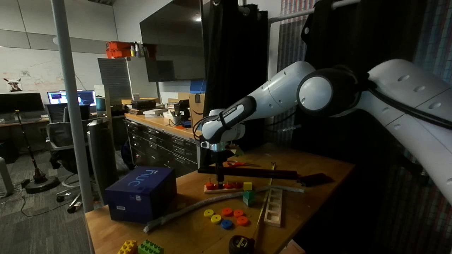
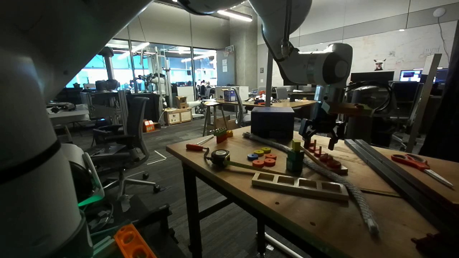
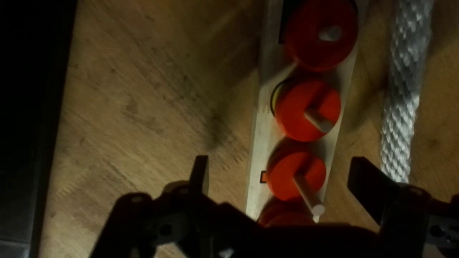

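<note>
A pale wooden peg board (image 3: pixel 254 195) carries several red discs threaded on upright pegs, among them a middle red disc (image 3: pixel 297 112) and a larger red disc (image 3: pixel 305 41) in the wrist view. My gripper stands open, one finger on each side of the board, with a red disc (image 3: pixel 282 182) on its peg showing in the gap. Neither finger appears to touch that disc. Exterior view 2 shows the gripper (image 2: pixel 317 139) low over the same board (image 2: pixel 344 170). The board's near end is hidden beneath the gripper body in the wrist view.
A grey rope (image 1: pixel 190 208) curves alongside the board, and green blocks (image 2: pixel 295 161) stand close by. Loose coloured discs (image 1: pixel 227 224), a slotted wooden tray (image 1: pixel 273 216) and a tape measure (image 2: pixel 220 157) lie nearer the edge. A blue box (image 1: pixel 142 194) and dark rail (image 1: pixel 254 172) flank the area.
</note>
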